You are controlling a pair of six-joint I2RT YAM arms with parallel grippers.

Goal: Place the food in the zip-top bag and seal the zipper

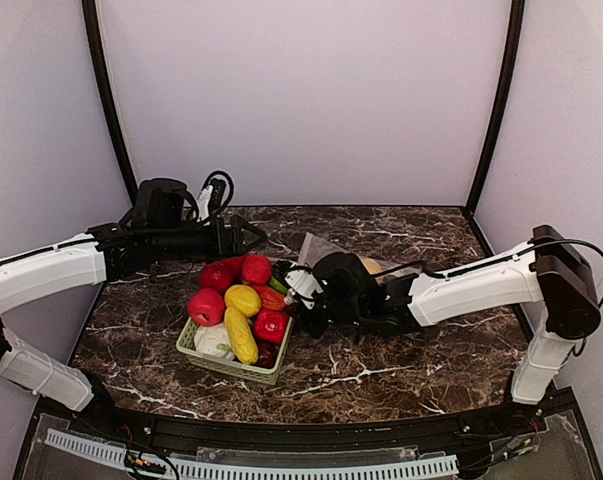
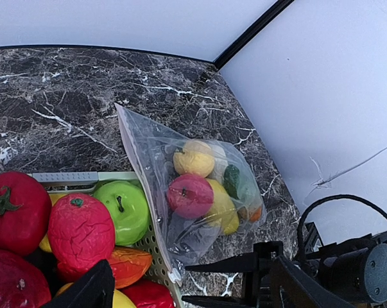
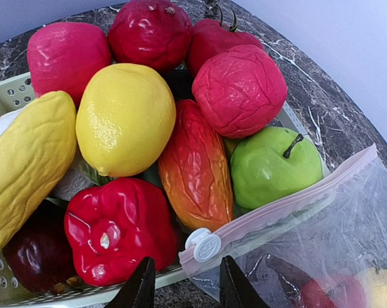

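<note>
A clear zip top bag [image 2: 148,154] holding several fruits lies right of the basket [image 1: 196,350] full of food, its zipper edge over the basket's rim. The white slider [image 3: 205,246] sits at the near end of the zipper. My right gripper is beside the slider, fingers apart with nothing clearly between them; in the left wrist view its fingertips [image 2: 183,282] are close to the slider. My left gripper [image 1: 243,237] hangs open above the back of the basket, over the tomato [image 2: 13,212] and green apple [image 2: 119,212].
The marble table [image 1: 371,385] is clear at the front right and at the back. White walls enclose it at the back and sides.
</note>
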